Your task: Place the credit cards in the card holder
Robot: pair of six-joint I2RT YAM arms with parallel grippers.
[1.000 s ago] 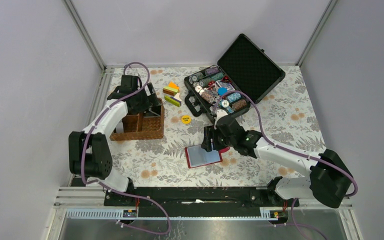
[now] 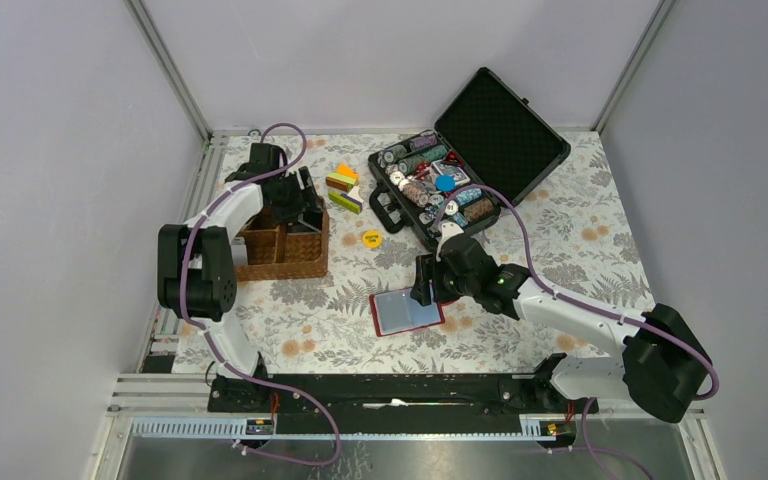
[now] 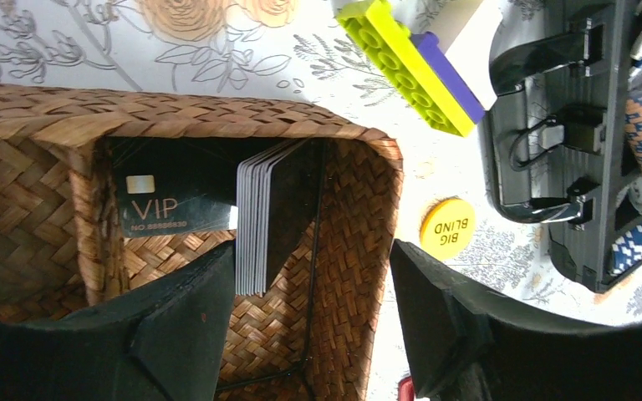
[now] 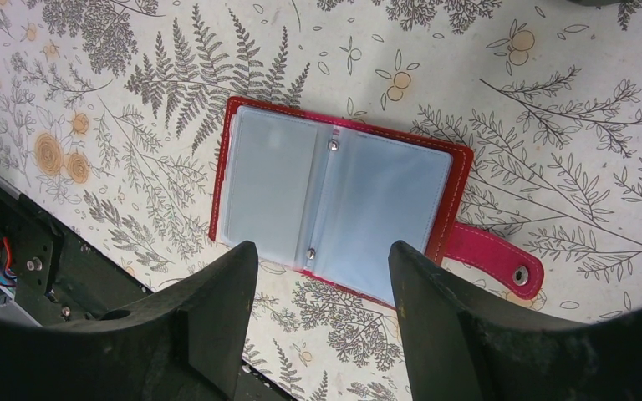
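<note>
A row of black credit cards stands on edge in one compartment of the woven basket. Beside that row, a black VIP card lies against the compartment wall. Above the cards is my left gripper, its fingers spread with nothing held. The red card holder lies unfolded on the table, its clear sleeves facing up and its snap strap stretched to one side. Over the holder hangs my right gripper, open and empty.
An open black case of poker chips stands at the back, its lid raised. Between basket and case lie toy blocks and a yellow disc. Patterned table around the holder is clear.
My left arm has shifted slightly to the right over the basket. The right gripper has moved a little to the right above the holder. The basket and holder stay put.
</note>
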